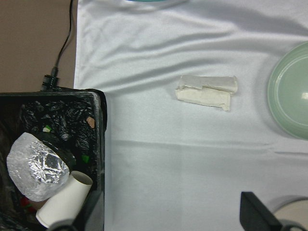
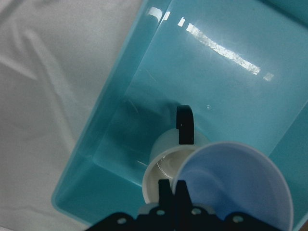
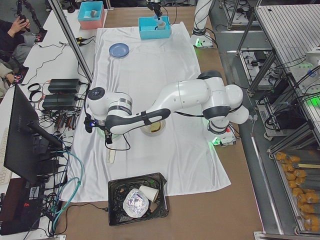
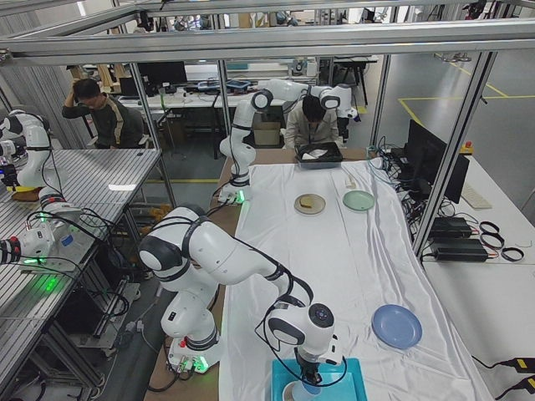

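My left gripper [image 3: 102, 131] hangs over the cloth beside the green plate [image 1: 296, 91]; its fingertips show at the bottom of the left wrist view, apart, with nothing seen between. A beige wrapper-like strip [image 1: 206, 91] lies on the cloth near a black lined bin [image 1: 98, 139] holding foil and a paper cup [image 1: 65, 199]. My right gripper is shut on the near rim of a blue cup [image 2: 236, 173] over a cyan bin [image 2: 120, 77], which also holds a white cup [image 2: 159, 178].
A tan plate [image 4: 308, 209] with a food piece and a blue plate [image 4: 396, 326] rest on the white cloth. The cloth's middle is clear. Monitor and cables line one side.
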